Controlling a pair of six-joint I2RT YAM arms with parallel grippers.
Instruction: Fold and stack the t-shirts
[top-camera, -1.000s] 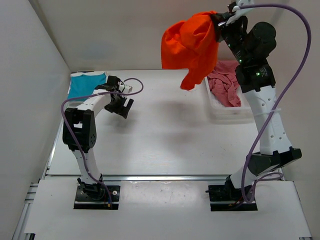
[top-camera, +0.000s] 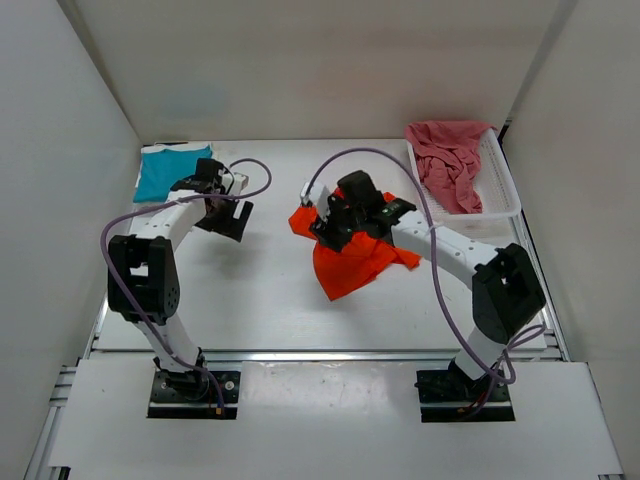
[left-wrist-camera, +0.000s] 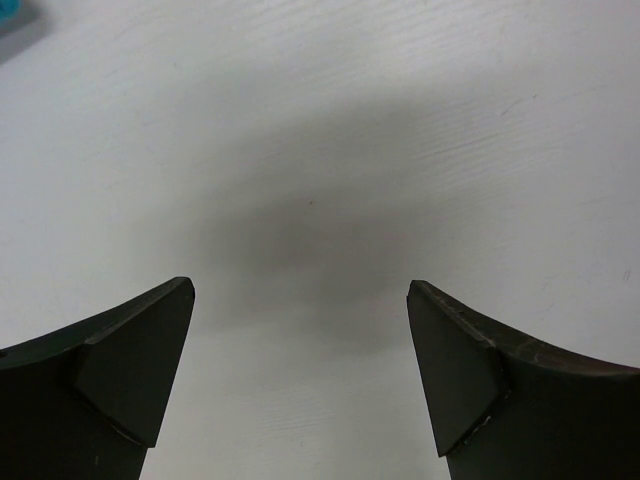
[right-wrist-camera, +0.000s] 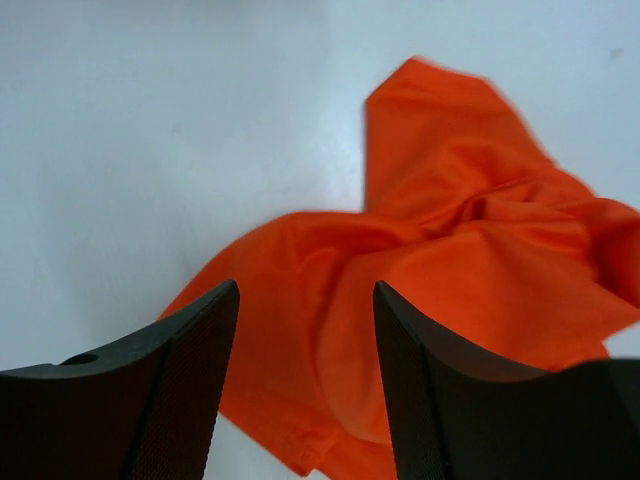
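Observation:
A crumpled orange t-shirt lies in the middle of the white table, my right gripper hovering low over its left part; in the right wrist view the right gripper stands open above the loose folds, holding nothing visible. My left gripper is at the table's left side, open over bare surface in the left wrist view. A folded teal shirt lies at the back left, partly behind the left arm.
A white basket holding pink cloth stands at the back right. The table is clear in front of the left arm and along the back middle.
The orange shirt, held up high by my right gripper a second ago, now lies on the table. The right gripper has come down and leftward over it. The left arm has shifted slightly left.

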